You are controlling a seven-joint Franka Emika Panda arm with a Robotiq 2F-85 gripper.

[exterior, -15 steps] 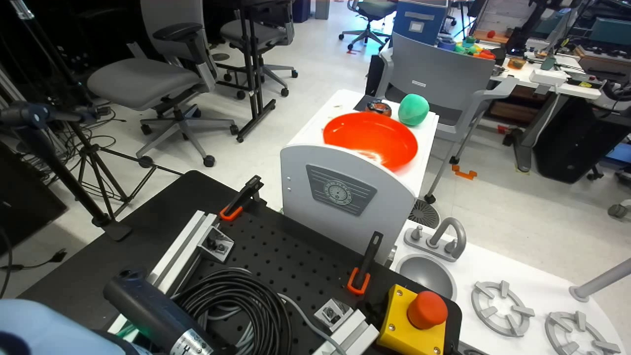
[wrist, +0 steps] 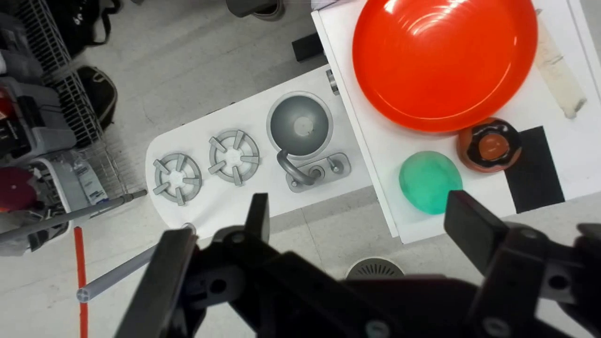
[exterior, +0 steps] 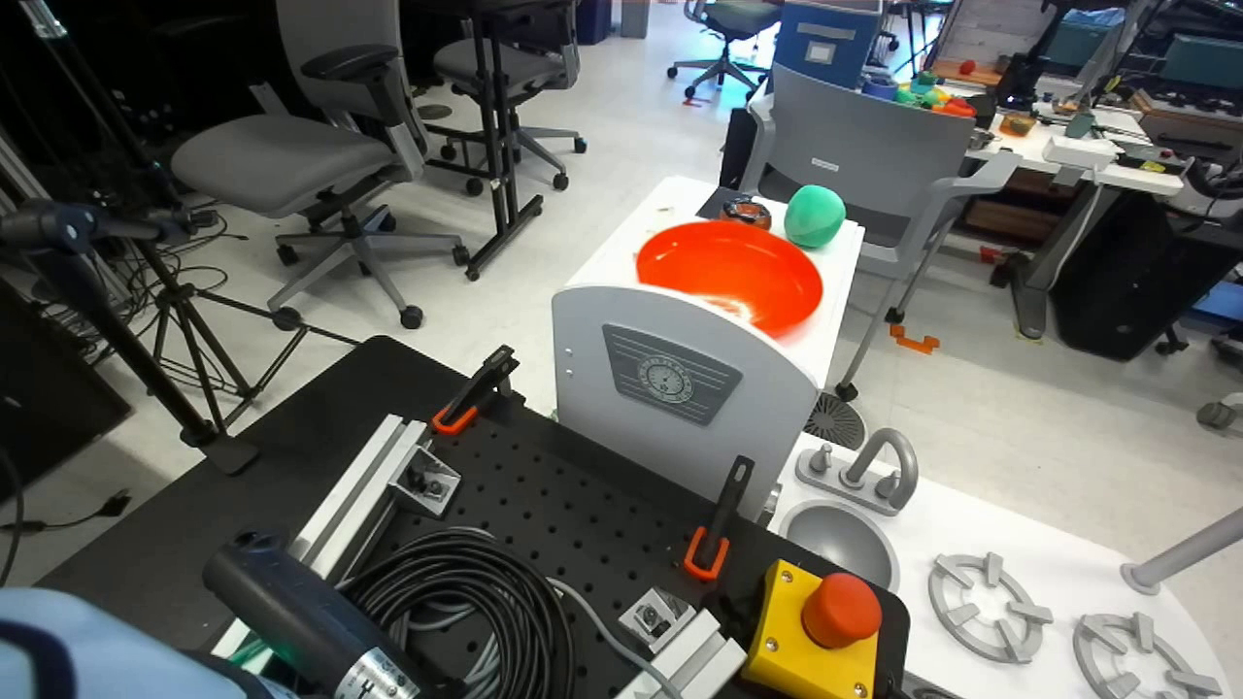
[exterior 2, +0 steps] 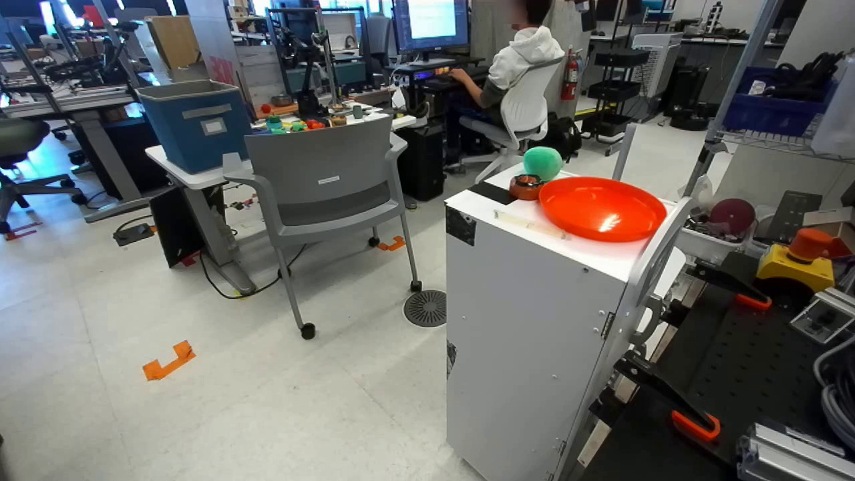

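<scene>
In the wrist view my gripper is open, its two fingers wide apart with nothing between them. A red plate [wrist: 445,62] lies on the white cabinet top, beyond the fingertips. Close to its edge sit a green round object [wrist: 431,182] and a brown, donut-like object [wrist: 489,144] with a dark ring. Both exterior views show the same group: the red plate [exterior: 730,274], the green object [exterior: 815,216] and the donut-like object [exterior 2: 526,187]. Neither exterior view contains the gripper; only part of the pale blue arm [exterior: 105,652] shows at the lower left.
Beside the cabinet [exterior 2: 521,337] is a lower white counter with a grey sink [wrist: 299,125], a faucet [wrist: 293,169] and two burners [wrist: 234,157]. A black pegboard table [exterior: 524,489] carries clamps, coiled cable and a yellow-based emergency button [exterior: 816,635].
At the lower left of exterior view 1, the pale blue arm part has shifted and turned slightly. The plate, green object and donut-like object stay where they were.
</scene>
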